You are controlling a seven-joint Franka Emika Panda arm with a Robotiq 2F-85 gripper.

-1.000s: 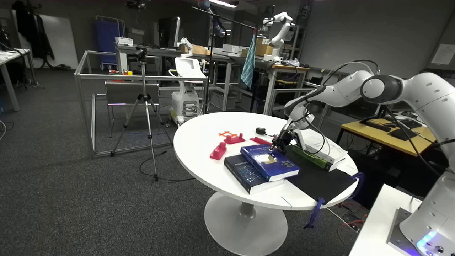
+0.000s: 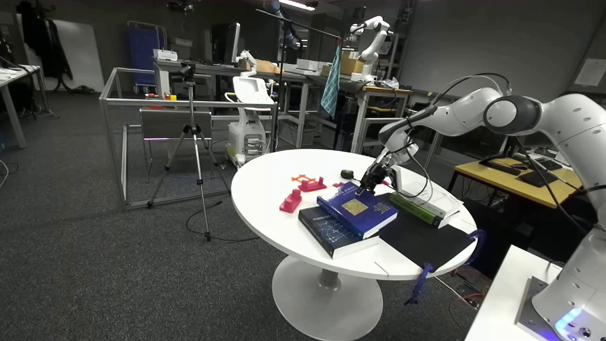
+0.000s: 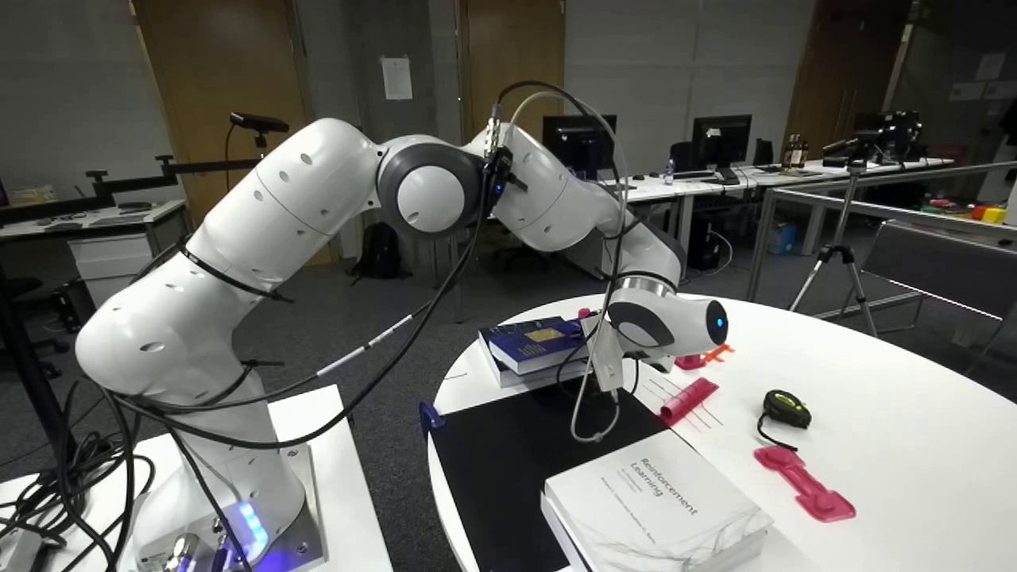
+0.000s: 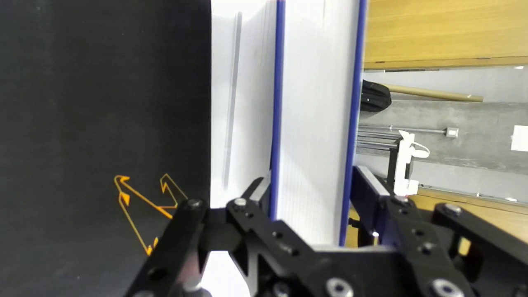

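A thick blue book with a gold square on its cover (image 2: pixel 355 207) rests partly over a black-covered book (image 2: pixel 329 228), its far end apparently raised. My gripper (image 2: pixel 364 190) is at the book's far right edge and shut on it. In the wrist view the book's white page block (image 4: pixel 312 114) runs between its two blue covers, with one finger of the gripper pressed against each cover. From the other side, the blue book (image 3: pixel 539 345) shows beyond my arm, and the fingertips are largely hidden by the wrist.
A black mat (image 2: pixel 427 241) covers the table's near right part. A white book (image 3: pixel 658 496) lies on a green one (image 2: pixel 417 209). Red pieces (image 2: pixel 291 201), an orange piece (image 2: pixel 302 178) and a tape measure (image 2: pixel 347 174) sit farther back. The table's left side is clear.
The gripper has risen slightly, and the blue book's far end has lifted and shifted a little left with it. The red strip behind is now more covered.
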